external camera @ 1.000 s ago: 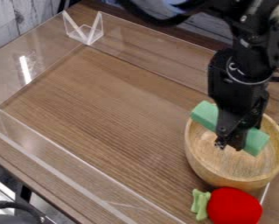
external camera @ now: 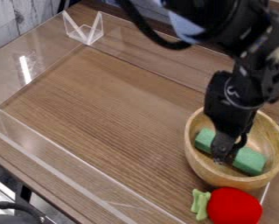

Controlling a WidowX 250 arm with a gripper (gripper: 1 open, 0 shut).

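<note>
My gripper (external camera: 237, 122) hangs open over a wooden bowl (external camera: 204, 171) on the right side of the table. A green block (external camera: 232, 155) lies inside the bowl, below the fingers, partly hidden by them.
A red object with a green top (external camera: 233, 208) lies in front of the bowl at the bottom right. A clear plastic corner piece stands at the back left. The middle and left of the wooden table (external camera: 94, 114) are clear.
The green block, earlier held raised in my gripper above the bowl, now lies in the bowl. The gripper has opened.
</note>
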